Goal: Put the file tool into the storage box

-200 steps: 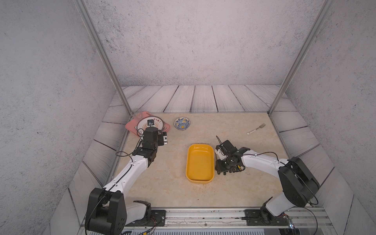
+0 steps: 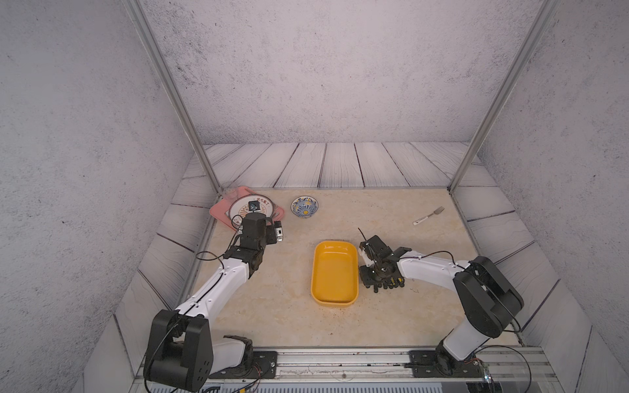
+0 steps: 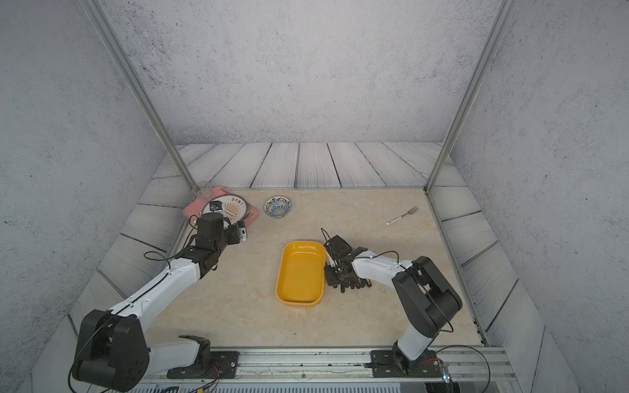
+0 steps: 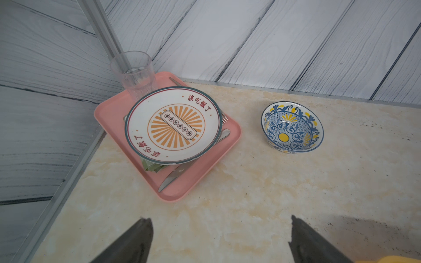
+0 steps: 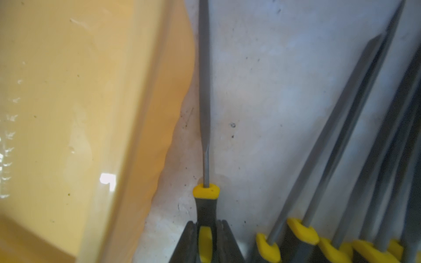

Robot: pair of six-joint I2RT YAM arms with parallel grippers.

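A yellow storage box (image 2: 334, 271) sits empty mid-table. Just right of it, in the right wrist view, a long file tool (image 5: 204, 109) lies on the table with its black-and-yellow handle between the fingertips of my right gripper, which stand close about it; whether they grip it is unclear. Several more files (image 5: 307, 232) lie to the right. My left gripper hangs open over the table at the left, nothing between its fingers.
At the back left are a pink tray (image 4: 109, 114) with plate (image 4: 173, 125), glass and cutlery, and a patterned bowl (image 4: 291, 127). A fork (image 2: 429, 216) lies at back right. The table's front middle is clear.
My right arm has shifted slightly left toward the storage box. The left arm has barely moved.
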